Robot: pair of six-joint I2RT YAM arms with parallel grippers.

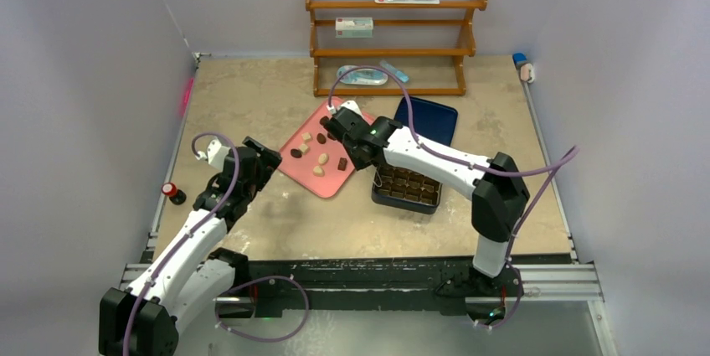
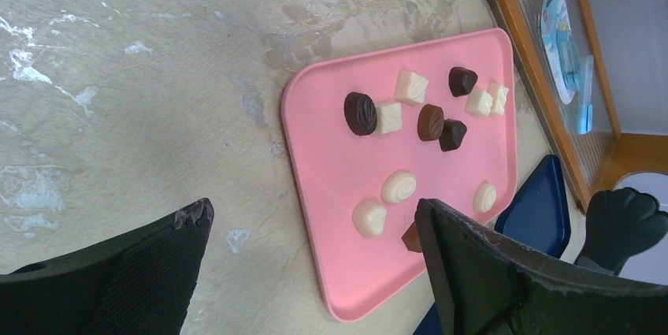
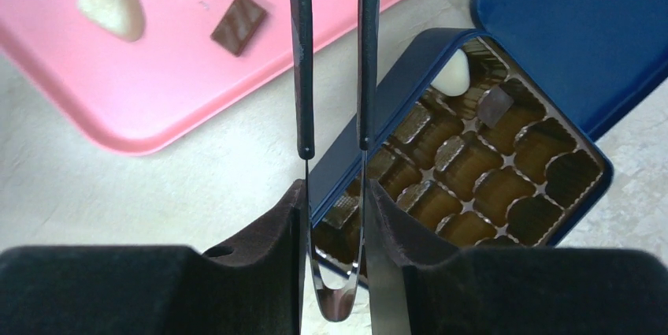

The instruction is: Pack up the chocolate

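Note:
Dark and white chocolates, including a dark oval one [image 2: 361, 114] and a brown square [image 3: 238, 24], lie on a pink tray [image 1: 306, 180]. Right of it sits a navy box [image 1: 402, 203] with a compartmented insert; one white piece [image 3: 451, 73] occupies its upper corner. My left gripper stands open left of the tray, empty. My right gripper holds a pair of long tongs, their far ends reaching over the tray; they are a little apart, with no chocolate visible between them.
The navy lid [image 3: 571, 27] lies behind the box. A wooden rack [image 1: 389, 51] stands at the back, a small red-capped bottle [image 1: 174, 193] at the left edge. The front of the table is clear.

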